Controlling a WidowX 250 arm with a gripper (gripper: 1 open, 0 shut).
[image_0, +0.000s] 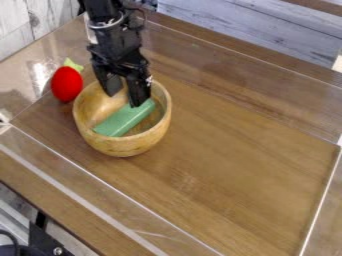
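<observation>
My black gripper (123, 82) hangs over a wooden bowl (147, 142), its fingers open and reaching down into the bowl's back part. A green bar-shaped object (123, 120) lies inside the bowl, just in front of the fingers. A red object (67, 84), rounded like a fruit or vegetable, with a small yellow-green leafy top, lies on the table left of the bowl.
The wooden table (254, 150) is clear to the right and front right. A pale panelled wall stands at the back, and the table's edge runs along the lower left.
</observation>
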